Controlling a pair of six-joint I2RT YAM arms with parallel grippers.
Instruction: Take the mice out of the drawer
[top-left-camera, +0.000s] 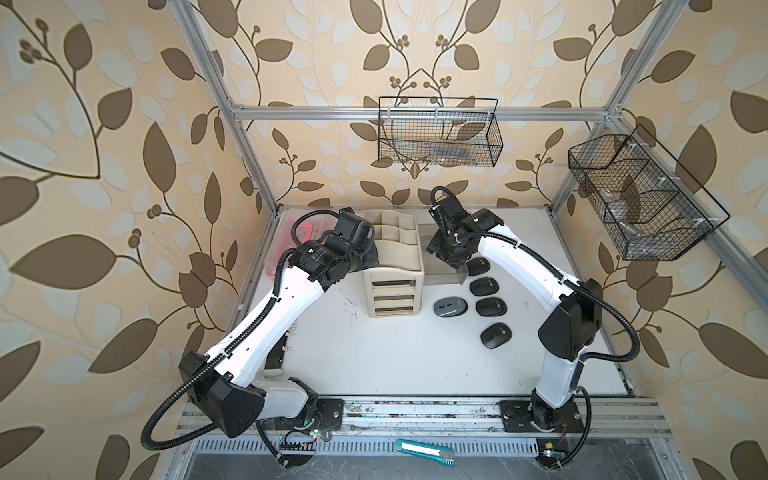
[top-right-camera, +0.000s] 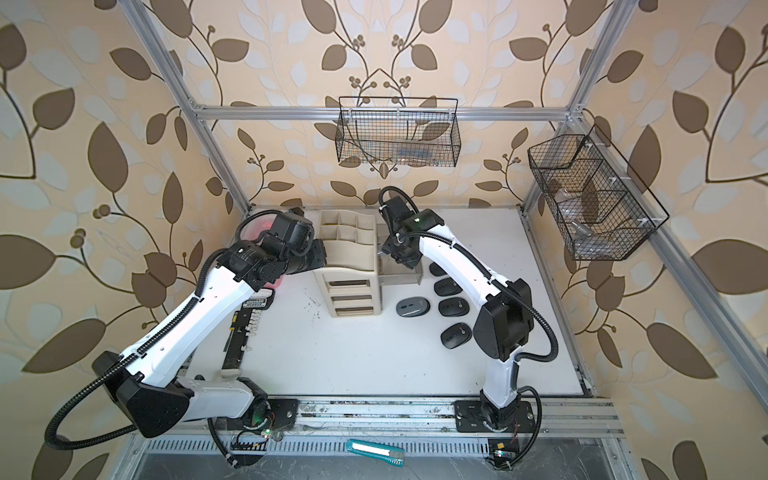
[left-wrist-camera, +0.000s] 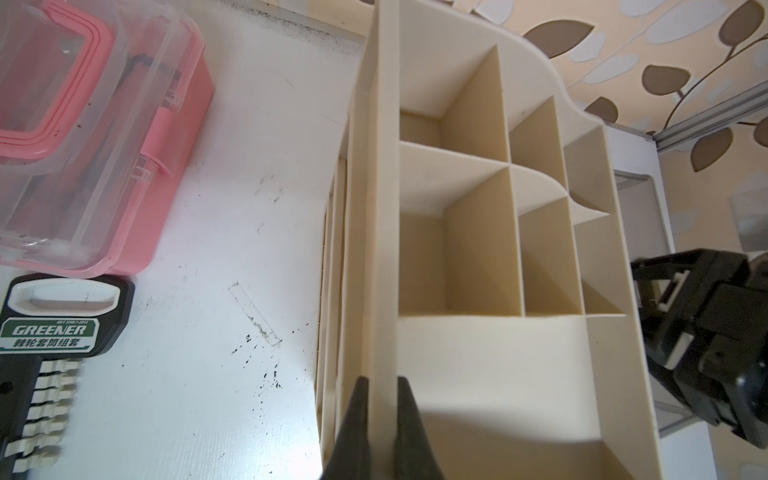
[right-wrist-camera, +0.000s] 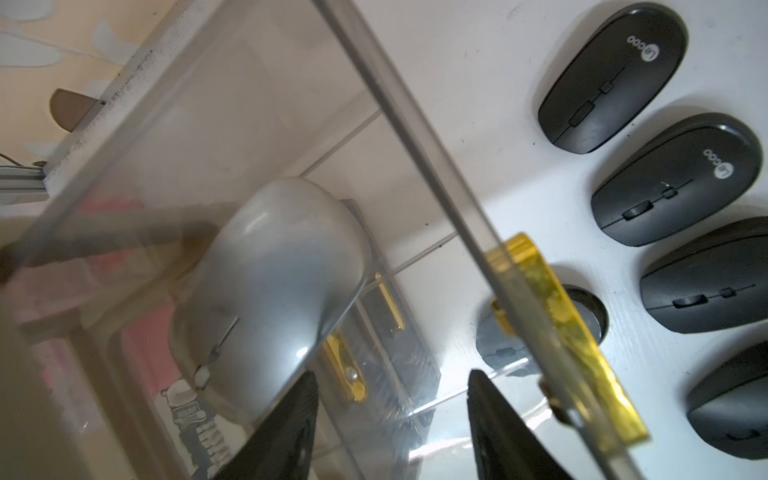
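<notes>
A cream drawer organizer (top-left-camera: 392, 260) stands mid-table, its clear drawer (top-left-camera: 440, 272) pulled out to the right. A grey mouse (right-wrist-camera: 268, 288) lies in the drawer. My right gripper is over the drawer beside that mouse, fingers apart, nothing visible between them. My left gripper is shut at the organizer's near-side rim, as seen in the left wrist view. Several black mice (top-right-camera: 453, 307) and a grey mouse (top-right-camera: 412, 306) lie on the table right of the organizer.
A pink clear box (left-wrist-camera: 168, 184) and a black tool set (left-wrist-camera: 64, 320) lie at the left. Wire baskets (top-left-camera: 440, 136) hang on the back and right frame. The front table is clear.
</notes>
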